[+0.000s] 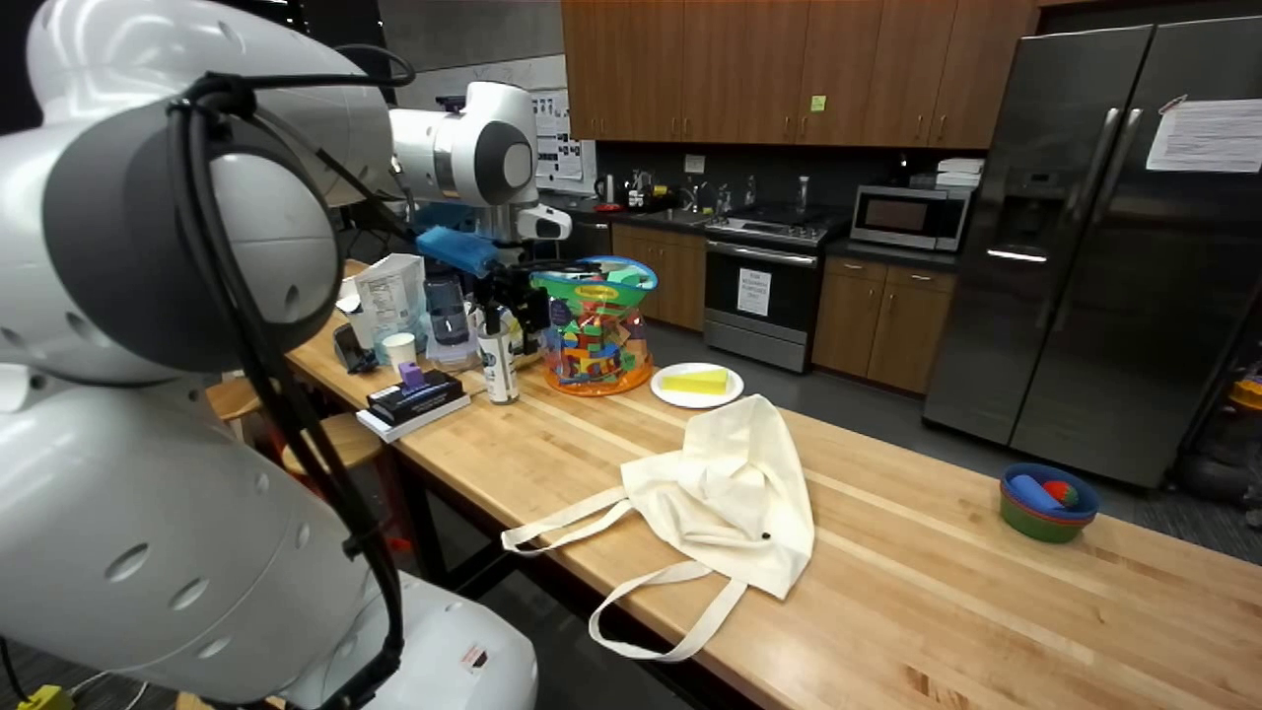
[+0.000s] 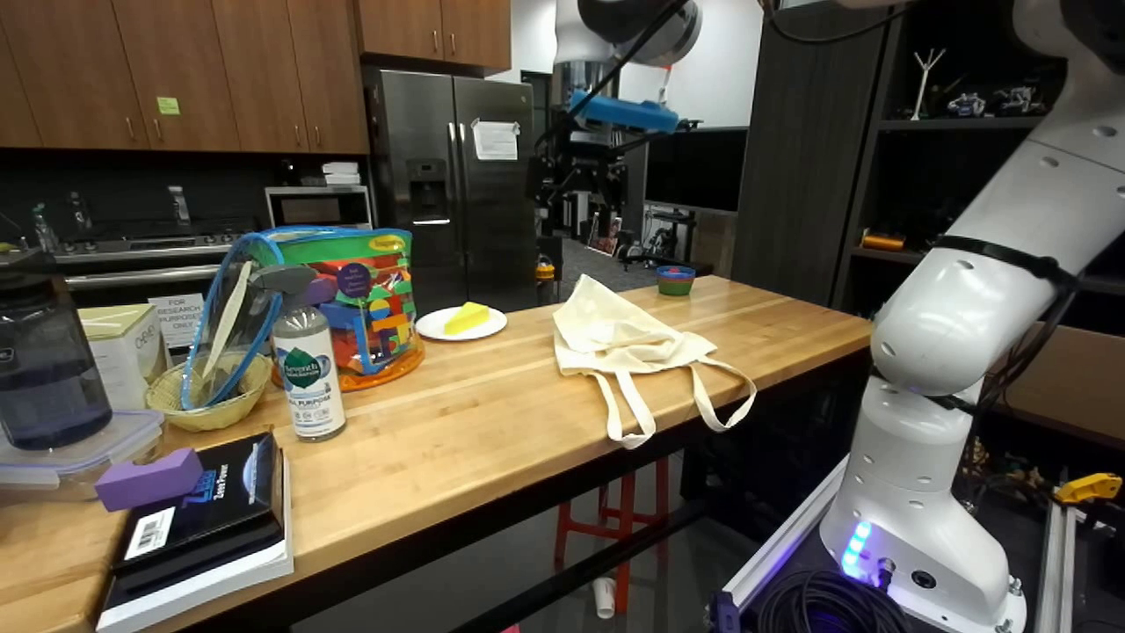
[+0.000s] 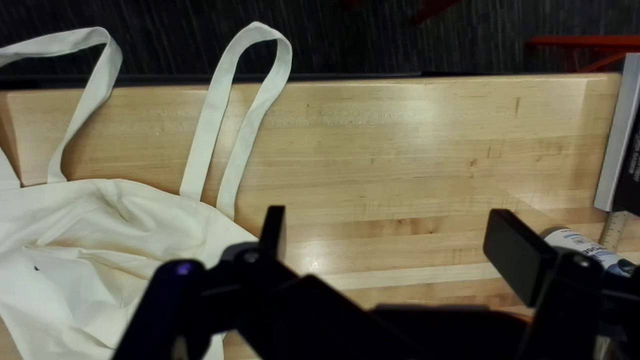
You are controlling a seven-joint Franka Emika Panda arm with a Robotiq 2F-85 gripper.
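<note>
My gripper stands open above the wooden table, its two black fingers wide apart and only bare tabletop visible between them. In the wrist view a cream cloth bag (image 3: 114, 240) lies to the left, below the left finger, with its straps reaching past the table edge. Exterior view 1 shows the bag (image 1: 739, 497) crumpled flat on the table, clear of the gripper. The gripper (image 2: 577, 200) hangs high over the table in exterior view 2.
A white plate (image 1: 668, 396) bears a yellow block (image 1: 695, 381). Near it stand a clear bag of toy blocks (image 1: 597, 343) and a spray bottle (image 2: 308, 369). Books (image 2: 269, 527) lie by the front edge. Stacked bowls (image 1: 1047, 521) sit at the far end; much of the tabletop between is free.
</note>
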